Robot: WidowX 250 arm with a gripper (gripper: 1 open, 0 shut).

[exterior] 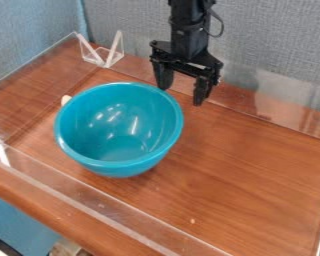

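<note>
A large teal bowl (pixel 119 140) sits upright on the wooden table at the left of centre. My black gripper (pixel 184 78) hangs just behind and above the bowl's far right rim, its two fingers spread apart, with nothing visible between them. A small pale object (pixel 65 100) peeks out at the bowl's left side, mostly hidden.
The wooden table (pixel 250 185) is bare to the right and front. A clear plastic stand (pixel 100 52) stands at the back left. Clear panels edge the table along the back and front left, with grey padded walls behind.
</note>
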